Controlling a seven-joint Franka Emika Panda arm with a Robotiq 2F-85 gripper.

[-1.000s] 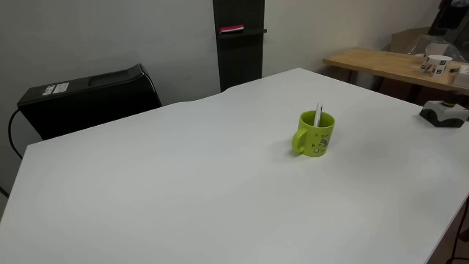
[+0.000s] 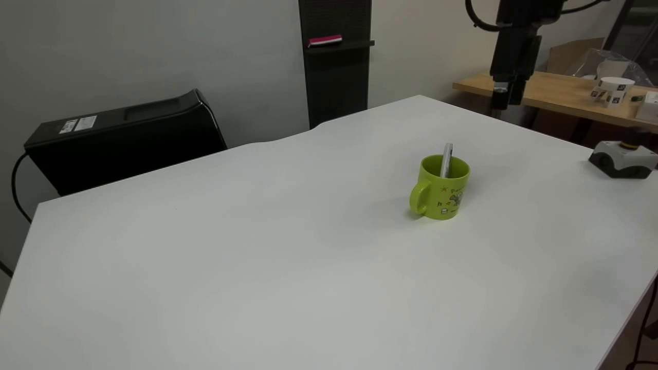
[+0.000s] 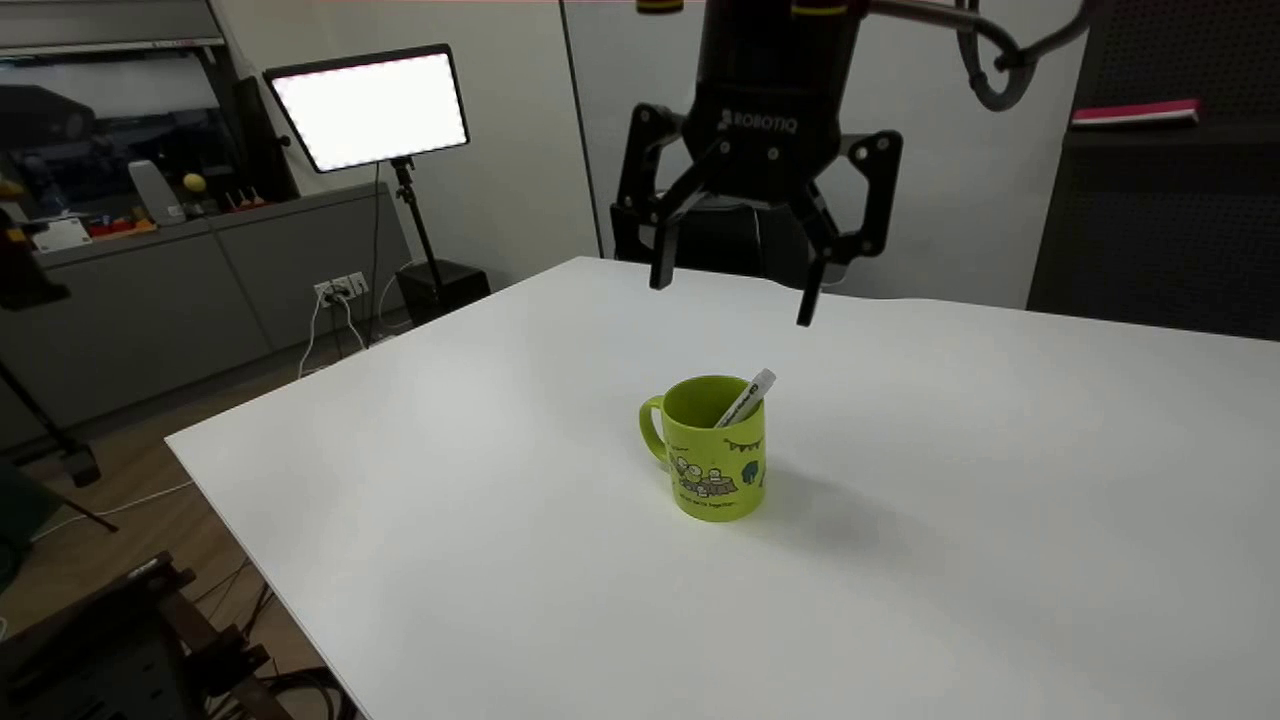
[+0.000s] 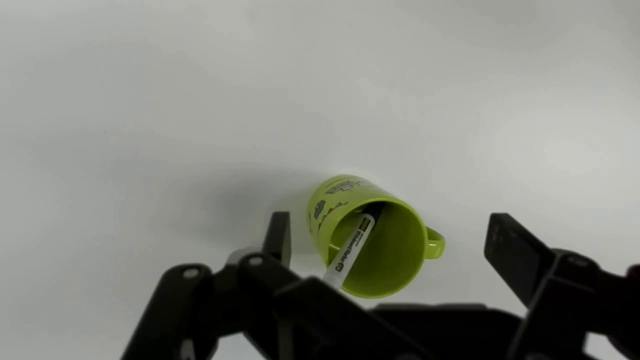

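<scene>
A lime-green mug (image 2: 439, 194) with printed drawings stands upright on the white table. Leaning inside it is a white marker (image 3: 747, 397), one end sticking out above the rim. My gripper (image 3: 732, 300) hangs in the air above the tabletop, open, its two fingers wide apart and nothing between them. Seen from the wrist, the mug (image 4: 390, 258) lies between and beyond the fingertips, its handle pointing right, while part of the gripper covers the outer end of the marker (image 4: 352, 249). No contact between gripper and mug shows.
Most of the white table (image 2: 216, 265) is bare. At its right edge sits a grey-and-black box (image 2: 623, 159). A wooden side table (image 2: 518, 86) with cups stands behind, and a lit lamp panel (image 3: 369, 108) is off to the far left.
In exterior view 1 the arm has come in from the upper right corner toward the mug, and the gripper is now in view. Mug and marker stay where they were.
</scene>
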